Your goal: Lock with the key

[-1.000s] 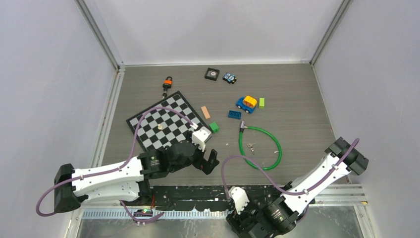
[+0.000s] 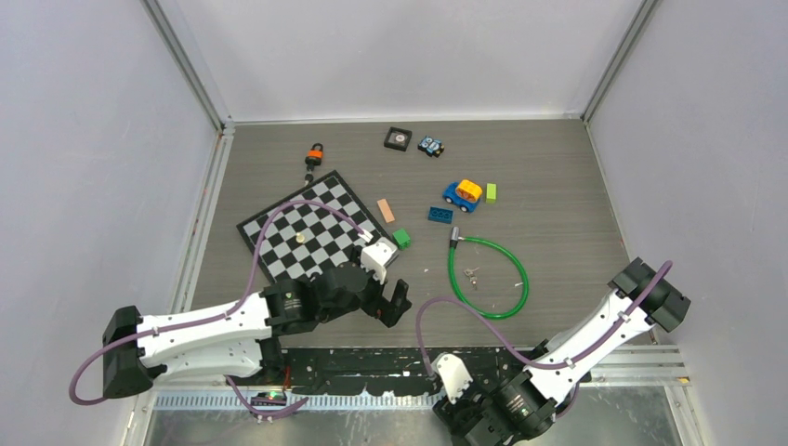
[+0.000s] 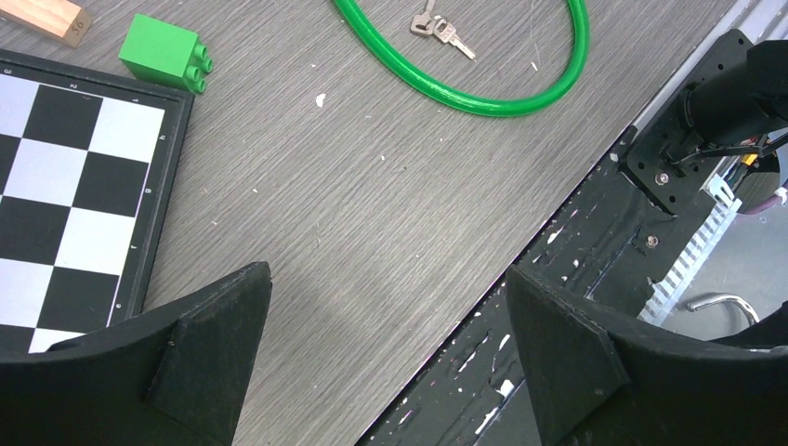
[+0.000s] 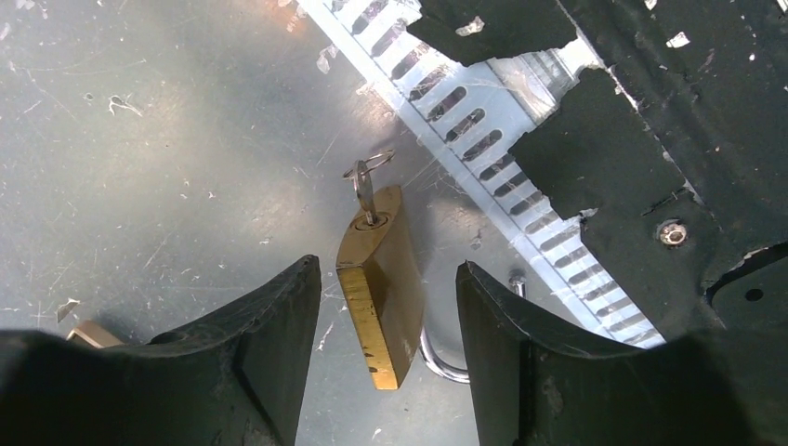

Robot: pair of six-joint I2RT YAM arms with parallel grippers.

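Observation:
A brass padlock [image 4: 381,297] with a key [image 4: 364,190] standing in it lies on the metal surface in the right wrist view, its steel shackle showing beside it. My right gripper is over it, part open, a fingertip on either side and apart from the lock. In the top view the right arm's end [image 2: 455,400] is low at the near edge. My left gripper [image 2: 395,299] stands open over the wooden board's near edge, nothing between its fingers. Loose keys [image 3: 437,30] lie inside the green cable loop [image 3: 446,96].
A chessboard [image 2: 274,223], green brick [image 2: 401,238], toy car [image 2: 462,193], blue brick [image 2: 440,214] and small objects lie on the board. A slotted metal strip [image 4: 502,177] and dark edge run beside the padlock. The board's right side [image 2: 567,204] is clear.
The right arm's end has shifted slightly right over the last second. The left arm and objects on the board look unchanged.

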